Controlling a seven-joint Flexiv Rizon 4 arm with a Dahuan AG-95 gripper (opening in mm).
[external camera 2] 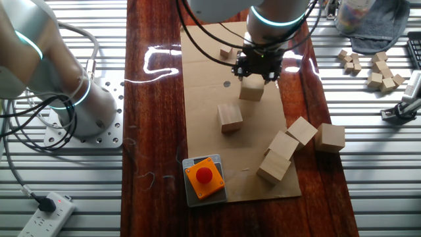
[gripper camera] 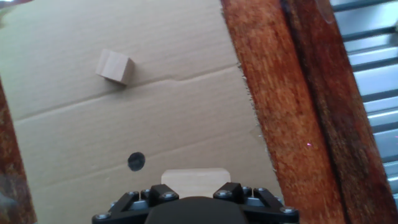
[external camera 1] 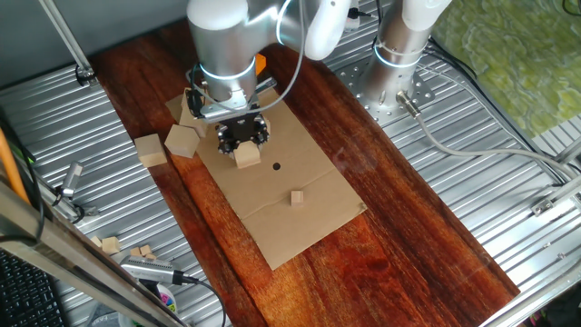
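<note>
A pale wooden block [external camera 1: 247, 157] is at the tips of my gripper [external camera 1: 243, 141], which is shut on it over the cardboard sheet [external camera 1: 300, 222]. In the wrist view, the block [gripper camera: 196, 182] shows just beyond the dark fingers [gripper camera: 168, 195], its near part hidden by the gripper. Exterior view 2 has the same block [external camera 2: 251, 88] below the gripper [external camera 2: 258, 66]; whether it touches the cardboard I cannot tell. A smaller wooden cube [gripper camera: 115, 66] lies on the cardboard, past the black round spot [gripper camera: 136, 161]. Another block [external camera 2: 229, 117] stands on the cardboard nearby.
Several larger blocks cluster at one cardboard edge, including one block [external camera 2: 302, 131] and an outer block [external camera 2: 329, 137]. An orange box with a red button [external camera 2: 204, 175] sits at a cardboard corner. Small blocks [external camera 2: 381, 76] lie off the wooden board. The cardboard around the small cube is mostly clear.
</note>
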